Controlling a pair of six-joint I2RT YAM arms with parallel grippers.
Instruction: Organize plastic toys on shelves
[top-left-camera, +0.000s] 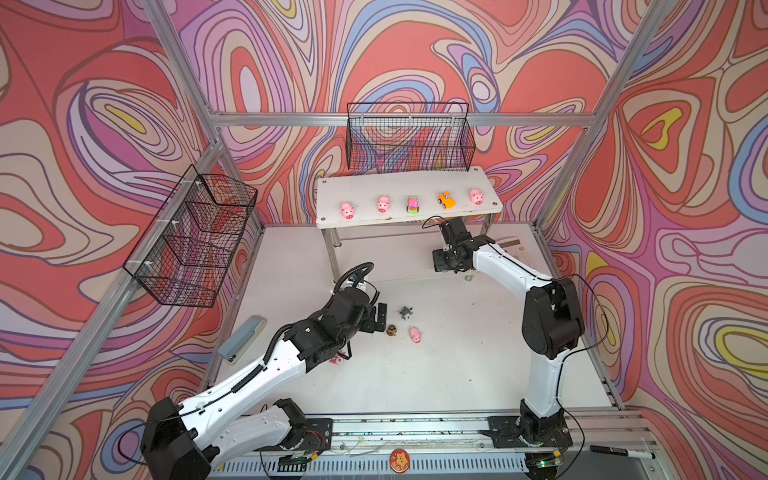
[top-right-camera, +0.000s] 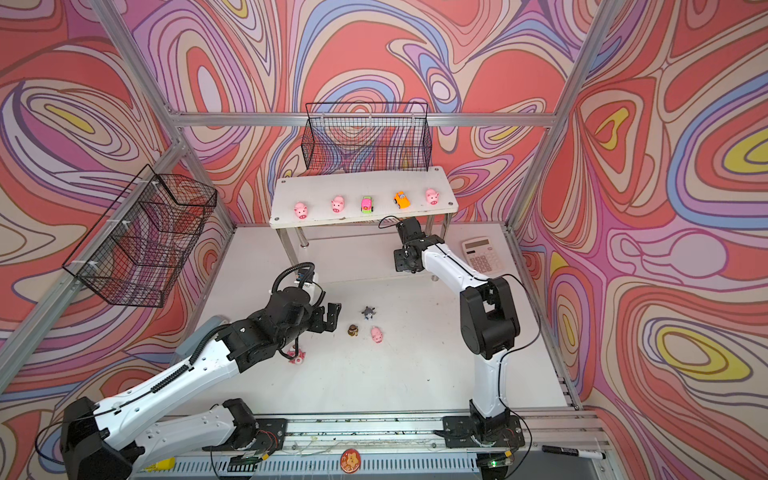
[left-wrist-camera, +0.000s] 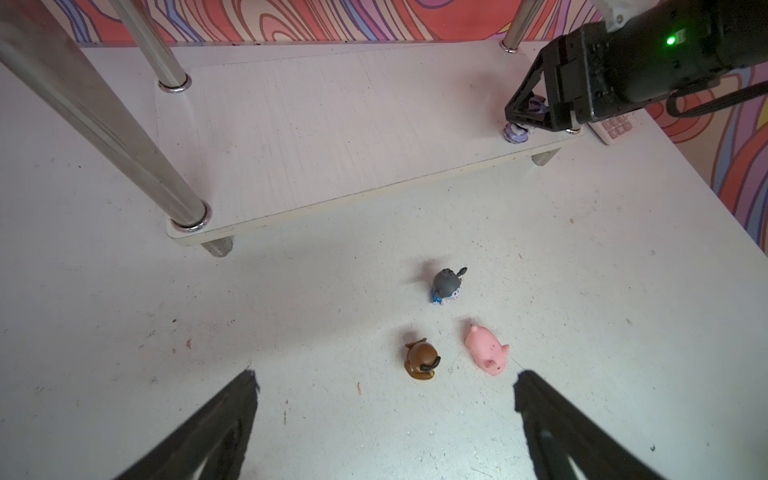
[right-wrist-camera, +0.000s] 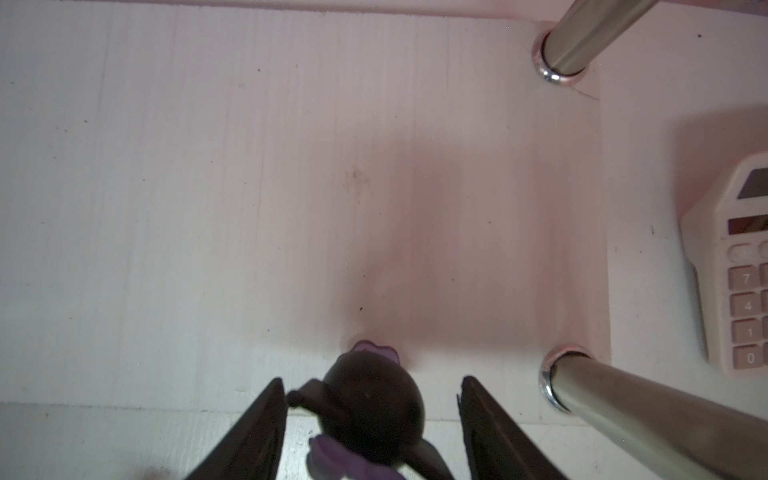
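A dark-headed toy with purple parts (right-wrist-camera: 372, 408) stands at the front edge of the lower shelf (left-wrist-camera: 344, 120), near its right front post. My right gripper is open around it, with a gap between the toy's head and each finger. Its underside is hidden from above. My left gripper is open and empty above the table. Ahead of it on the table lie a grey toy (left-wrist-camera: 446, 284), a brown toy (left-wrist-camera: 421, 359) and a pink pig (left-wrist-camera: 486, 349). Another pinkish-red toy (top-right-camera: 297, 355) is partly covered by the left arm.
Pink pigs and toy vehicles line the upper shelf (top-left-camera: 344, 188), which overhangs my right gripper. Metal posts (right-wrist-camera: 656, 416) flank the lower shelf. A calculator (top-right-camera: 481, 256) lies to its right. Most of the lower shelf's left side is bare.
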